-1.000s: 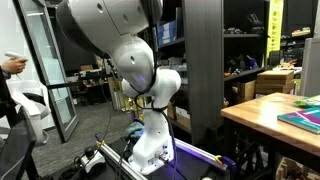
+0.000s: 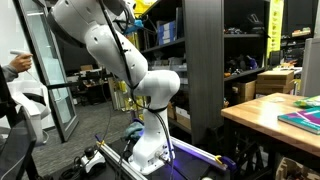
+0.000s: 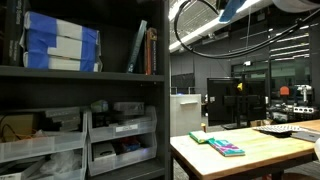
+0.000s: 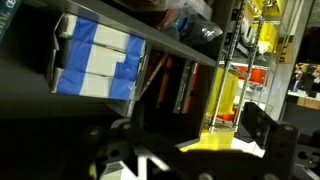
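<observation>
My gripper stands open in the wrist view, its dark fingers (image 4: 258, 122) wide apart and nothing between them. Beyond it, a blue and white box (image 4: 100, 57) sits on a dark shelf, with several upright books (image 4: 168, 82) beside it. Exterior view 2 shows the same box (image 3: 62, 42) and books (image 3: 138, 46) on the upper shelf. The white arm (image 2: 115, 60) rises in exterior view 1 and reaches the top of the frame, where the gripper cannot be made out.
Below the box, clear plastic bins (image 3: 122, 128) fill the lower shelf. The wooden table (image 3: 200, 158) carries colourful flat packs (image 3: 226, 147) and a keyboard-like grey object (image 3: 280, 130). A yellow strip (image 2: 274, 30) hangs by the dark shelving (image 2: 205, 70).
In exterior view 1, the upper arm has swung and more of it, with blue parts, shows near the top edge. The base and the table objects look unmoved.
</observation>
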